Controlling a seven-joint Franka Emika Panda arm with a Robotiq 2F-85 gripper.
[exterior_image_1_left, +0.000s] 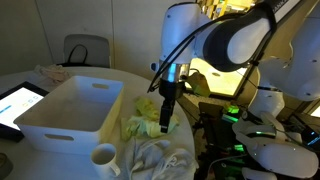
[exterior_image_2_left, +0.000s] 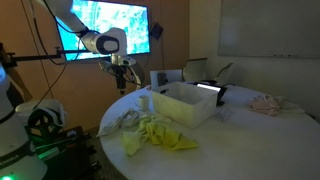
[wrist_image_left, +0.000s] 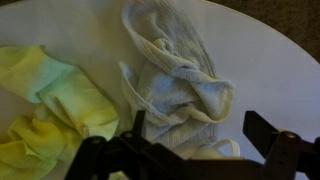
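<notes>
My gripper (exterior_image_1_left: 170, 122) hangs over the near part of the white table, its fingers apart and nothing between them. In the wrist view, the gripper has its two dark fingers spread wide above a crumpled whitish-grey cloth (wrist_image_left: 178, 85). Yellow cloth (wrist_image_left: 60, 105) lies bunched to the left of it. From outside, the grey cloth (exterior_image_1_left: 158, 160) rests close to the table edge, and the yellow cloth (exterior_image_1_left: 150, 127) is partly behind the gripper. The yellow cloth (exterior_image_2_left: 165, 135) spreads in the foreground of the other exterior view.
A white open box (exterior_image_1_left: 68, 130) stands left of the cloths, with a white mug (exterior_image_1_left: 105, 160) in front of it. A tablet (exterior_image_1_left: 18, 108) is at the far left. Another pinkish cloth (exterior_image_2_left: 266, 104) lies far off. The table's near right part is bare in the second exterior view.
</notes>
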